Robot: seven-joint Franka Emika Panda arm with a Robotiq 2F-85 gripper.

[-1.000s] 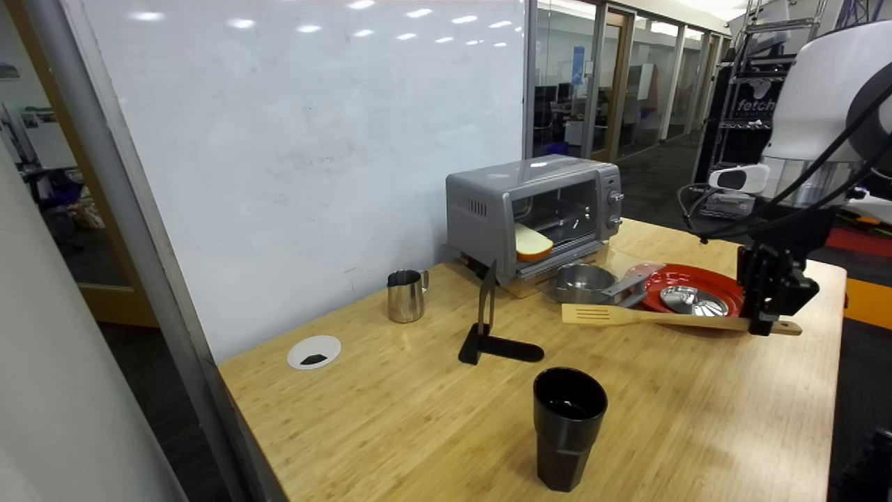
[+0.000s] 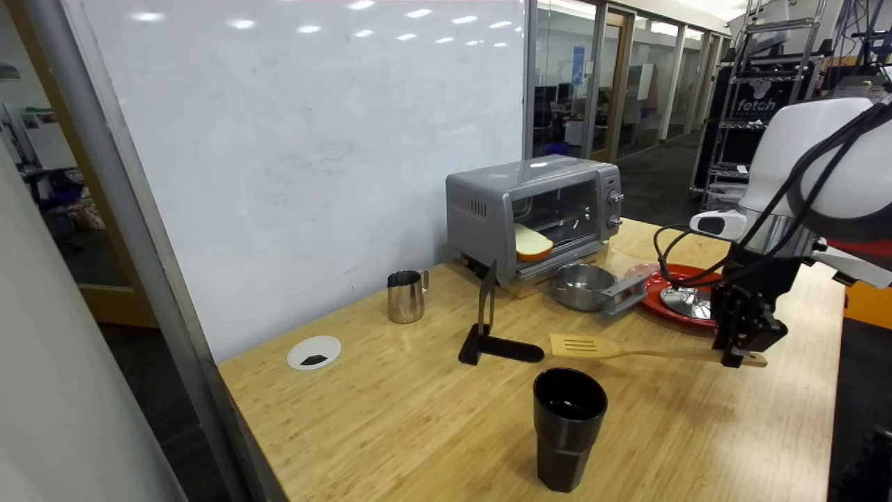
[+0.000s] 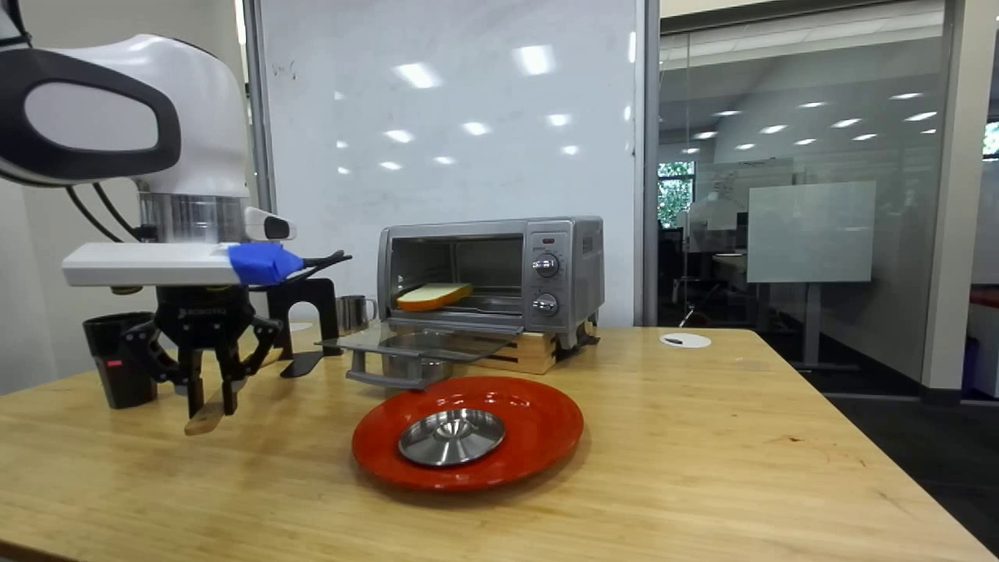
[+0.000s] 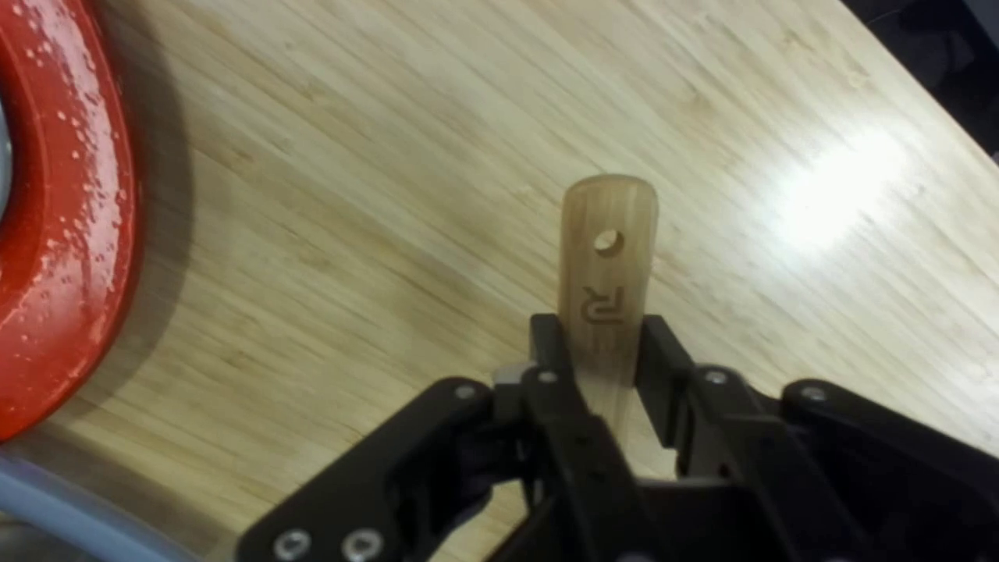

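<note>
A slotted wooden spatula point(image 2: 585, 346) lies level in exterior view 1, its blade pointing left toward the black stand. My gripper point(image 2: 732, 355) is shut on its handle close to the end. The wrist view shows the handle point(image 4: 606, 267), with its hole and engraved letters, pinched between both black fingers. In exterior view 2 the gripper point(image 3: 214, 403) points down, and the handle end point(image 3: 204, 421) sticks out toward that camera. Whether the spatula touches the table or hangs just above it, I cannot tell.
A black cup point(image 2: 569, 427) stands in front of the spatula blade, and a black stand point(image 2: 502, 346) is left of it. Behind are a red plate point(image 3: 552, 431) with a metal lid point(image 3: 451, 436), a pot point(image 2: 578, 286) and an open toaster oven point(image 2: 502, 196). The table's front right is clear.
Everything else on the table stays put.
</note>
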